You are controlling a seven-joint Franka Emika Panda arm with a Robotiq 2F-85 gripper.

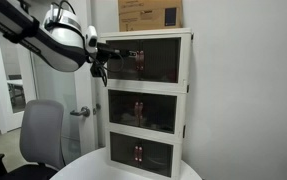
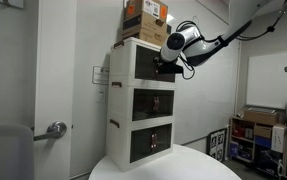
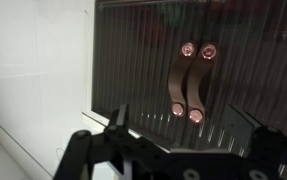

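A white cabinet (image 1: 186, 100) with three stacked compartments stands on a round table. Each compartment has dark, see-through double doors. My gripper is open in front of the top compartment's doors (image 1: 161, 60). In the wrist view, two curved brown handles (image 3: 179, 82) with shiny round fixings stand side by side, ahead of and between my fingers. Nothing is seen held. Whether the fingers touch the doors is not clear. In exterior view 2, my arm (image 2: 188, 44) partly covers the top compartment.
Cardboard boxes (image 1: 151, 15) sit on top of the cabinet. The white tabletop (image 2: 188, 165) is bare in front of it. A grey office chair (image 1: 43, 135) stands to the left in exterior view 1, near a door with a metal handle (image 1: 81, 112).
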